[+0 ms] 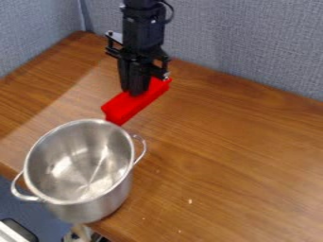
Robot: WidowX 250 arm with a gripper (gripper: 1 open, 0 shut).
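A red block [134, 100] is at the middle left, tilted, with the black gripper [136, 72] over its upper part, seemingly closed on it; the fingertips are hard to make out. Below it, at the lower left, stands a steel pot [78, 170] with two wire handles, empty inside.
The wooden table [228, 161] is clear on the right and at the back left. A grey textured wall [240, 47] runs along the back. Past the table's lower left edge is a blue-grey area with a white object.
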